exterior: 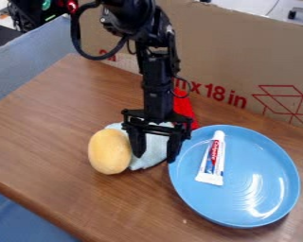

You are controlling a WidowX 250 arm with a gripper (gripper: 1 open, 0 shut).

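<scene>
My black gripper (154, 142) is low over a light blue-white cloth-like thing (148, 158), its two fingers apart and pointing down; whether anything is between them is hard to tell. A yellow, soft-looking rounded object (109, 151) lies just left of the gripper on the wooden table. A blue plate (256, 189) sits to the right, with a white toothpaste tube (212, 161) lying on its left part. A red object (186, 108) is partly hidden behind the arm.
A cardboard box wall (242, 66) stands along the back of the table (46, 142). The left part of the table is clear. The table's front-left edge drops to a blue surface.
</scene>
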